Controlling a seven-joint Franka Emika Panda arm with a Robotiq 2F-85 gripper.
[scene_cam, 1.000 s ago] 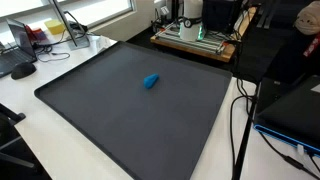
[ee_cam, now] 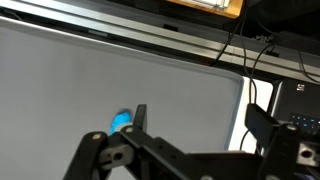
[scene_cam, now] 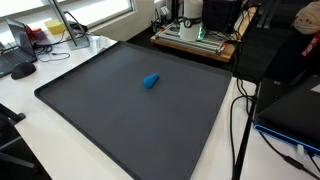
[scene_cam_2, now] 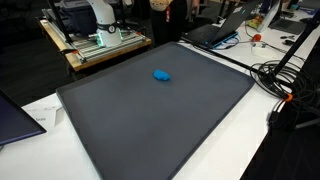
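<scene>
A small blue object lies on the dark grey board, toward the side nearest the robot's base; its exact kind is too small to tell. In exterior view 2 the same blue object rests near the board's far edge. From the wrist, the blue object shows just beyond the left finger and is partly covered by it. My gripper is open, its fingers wide apart with nothing between them, and it stands above the board. Neither exterior view shows the fingers.
Most of the board is bare. Cables run along the white table beside it. A laptop and a mouse stand past one corner. The robot's base sits on a wooden stand at the back.
</scene>
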